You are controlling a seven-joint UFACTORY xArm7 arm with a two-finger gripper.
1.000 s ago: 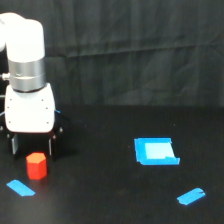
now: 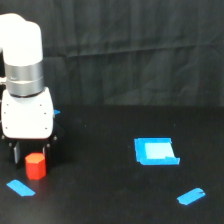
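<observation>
A small red-orange hexagonal block sits on the black table at the left of the camera view. Directly over and behind it is my white gripper, pointing down. Its dark fingers appear spread apart, one near each side of the block's upper part. The dark background makes the fingertips hard to make out, and whether they touch the block cannot be told.
Blue tape marks the table in front of the block. A white square edged with blue tape lies right of centre, and another tape strip is at the front right. The table between is clear.
My gripper has come down and is closer to the block. The block looks to be in nearly the same place.
</observation>
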